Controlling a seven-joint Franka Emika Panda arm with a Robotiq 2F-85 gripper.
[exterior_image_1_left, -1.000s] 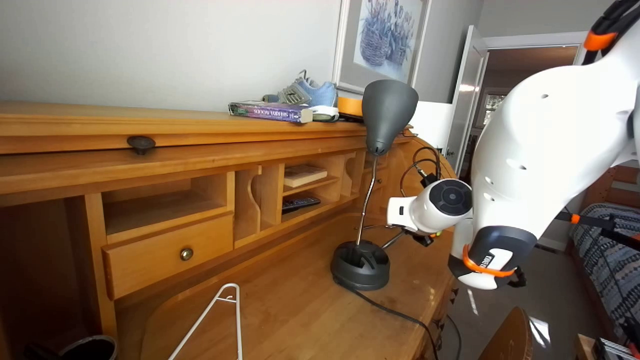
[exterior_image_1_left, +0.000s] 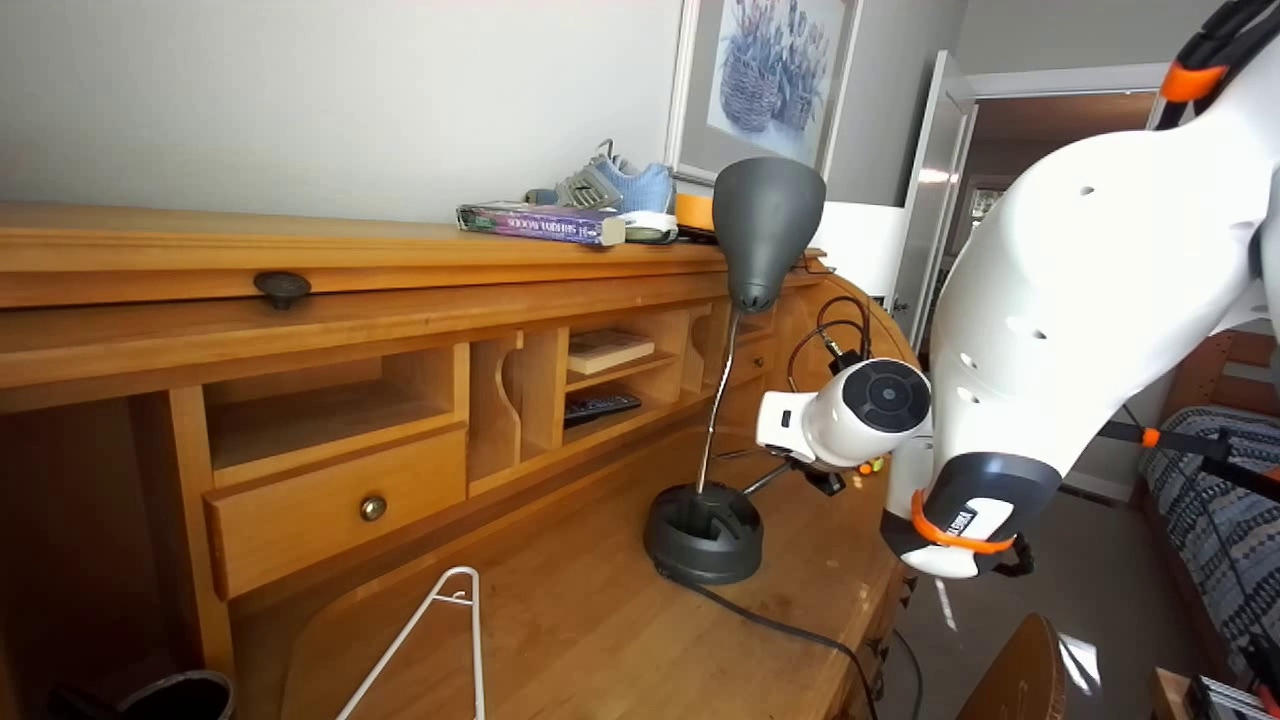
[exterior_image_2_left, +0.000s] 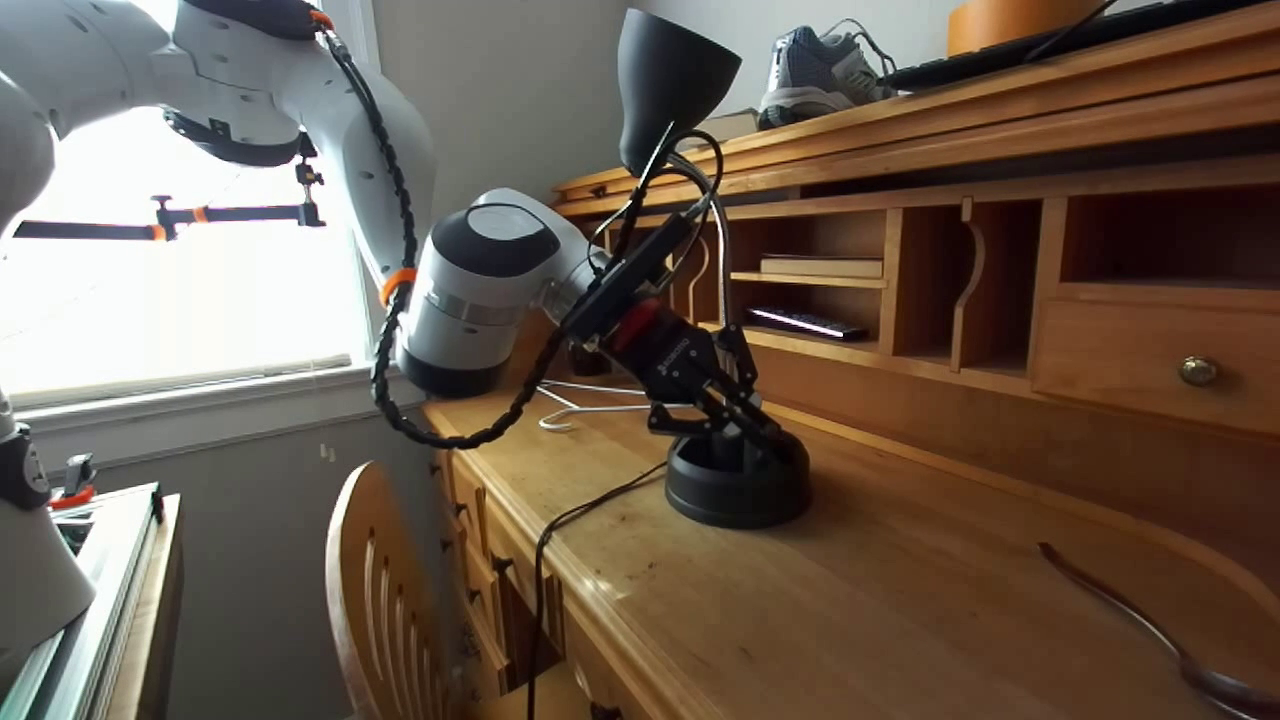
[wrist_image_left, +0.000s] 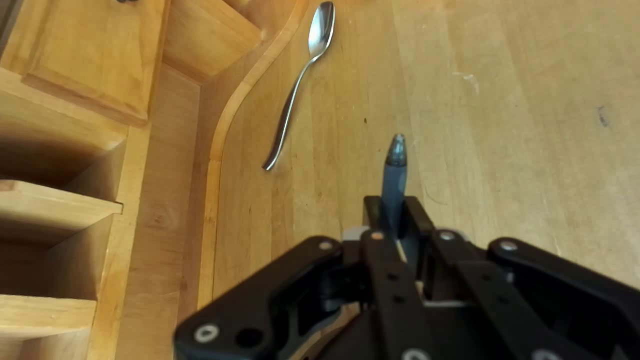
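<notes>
In the wrist view my gripper is shut on a slim grey-blue pen (wrist_image_left: 394, 183), whose clear tip sticks out past the fingers. The dark lamp (exterior_image_1_left: 768, 222) stands upright on the desk, with a round black base (exterior_image_1_left: 703, 554) that has open compartments. In the second exterior view my gripper (exterior_image_2_left: 756, 426) reaches down at an angle to the lamp base (exterior_image_2_left: 738, 498). Its fingertips overlap the compartments there, so exact contact is hard to judge. I cannot make out the pen clearly from that side.
A spoon (wrist_image_left: 294, 102) lies near the desk's back edge. The lamp cord (exterior_image_1_left: 768, 622) runs over the front edge. A white hanger (exterior_image_1_left: 476, 624) lies at the desk's other end. Cubbyholes hold a remote (exterior_image_1_left: 600, 408) and a book (exterior_image_1_left: 608, 350). Bare desktop lies around the spoon.
In the first exterior view the lamp and its base have shifted a little to the left, together with the arm. The hanger has stayed put.
</notes>
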